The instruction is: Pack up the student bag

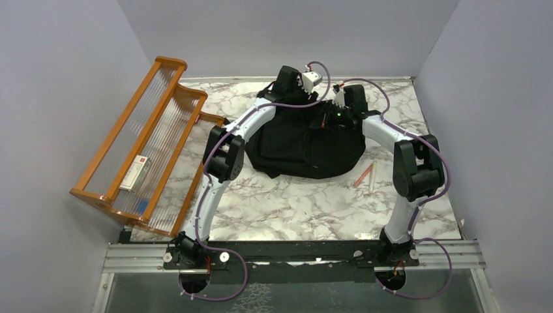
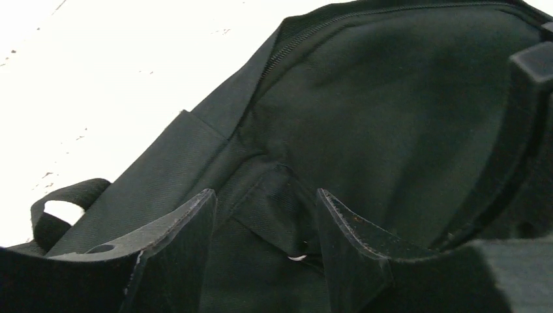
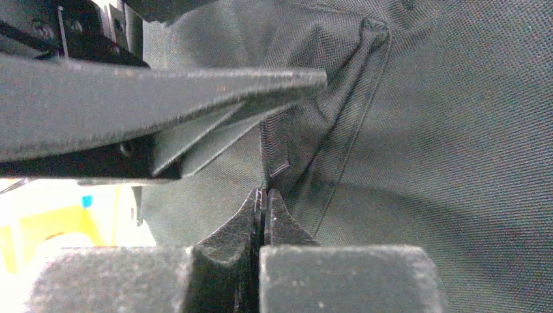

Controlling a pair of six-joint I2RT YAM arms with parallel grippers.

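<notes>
The black bag point(image 1: 280, 147) lies flat on the marbled table, both arms reaching over its far part. Over the bag's far edge, my left gripper is part open, and dark cloth with a zip line point(image 2: 293, 52) lies below and beyond its fingertips. My right gripper is shut, its tips together at the end of a narrow dark strip along a fold of the bag's cloth point(image 3: 404, 137); I cannot tell if the strip is pinched. A finger of the left gripper crosses close above the right one.
An orange-framed rack point(image 1: 173, 98) stands on the left, with a white box point(image 1: 135, 173) in it. To the bag's right lie a red stick point(image 1: 363, 175) and a pale one point(image 1: 372, 176). Bare table point(image 1: 293, 208) stretches in front of the bag.
</notes>
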